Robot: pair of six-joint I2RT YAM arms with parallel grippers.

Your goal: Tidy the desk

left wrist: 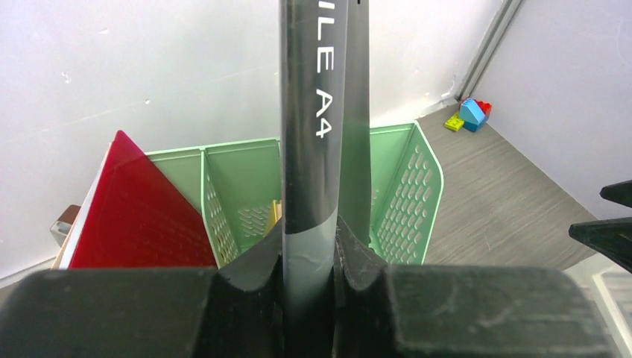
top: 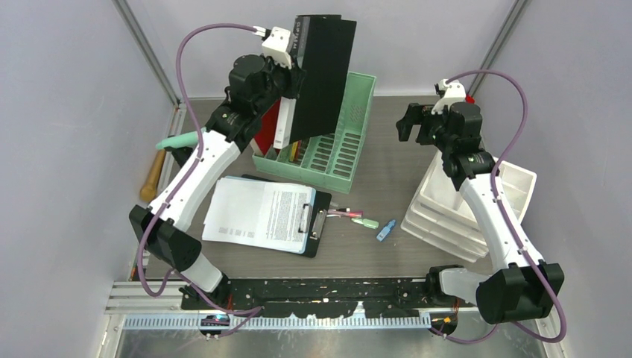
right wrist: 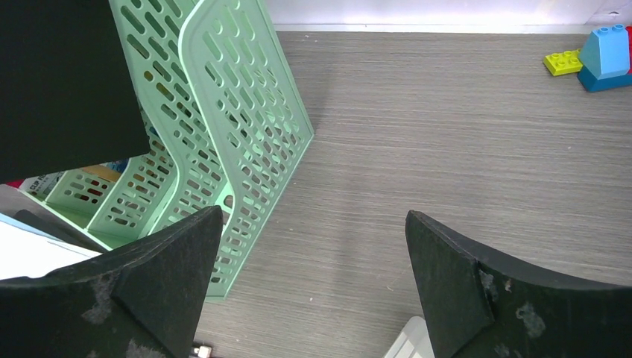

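Note:
A black file with a white lower spine [left wrist: 311, 179] stands upright in my left gripper, whose fingers press on both sides of the spine. In the top view, that file [top: 324, 78] is over the green rack [top: 356, 138], its lower end at the middle of the rack. Whether it touches the rack's floor is hidden. A red folder [left wrist: 153, 212] leans in the rack's left part. My right gripper is open and empty, above bare desk to the rack's right.
A clipboard with papers [top: 257, 212] lies in front of the rack, with pens [top: 345, 214], a green marker [top: 365, 222] and a blue bottle [top: 386, 230] beside it. White stacked trays [top: 447, 216] stand at right. Toy bricks [right wrist: 604, 56] sit in the back right corner.

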